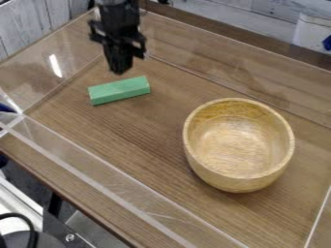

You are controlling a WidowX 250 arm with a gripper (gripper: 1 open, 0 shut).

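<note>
A green rectangular block [119,91] lies flat on the wooden table in the upper left of the camera view. Behind and above it, my dark gripper [119,56] hangs clear of the block, its fingers pointing down and blurred. Nothing shows between them, and they look shut, though the blur hides detail.
A large round tan bowl [238,143] stands on the right half of the wooden table. The left and front of the table are mostly clear. A dark object [26,232] sits at the bottom left edge, and something blue is at the top right corner.
</note>
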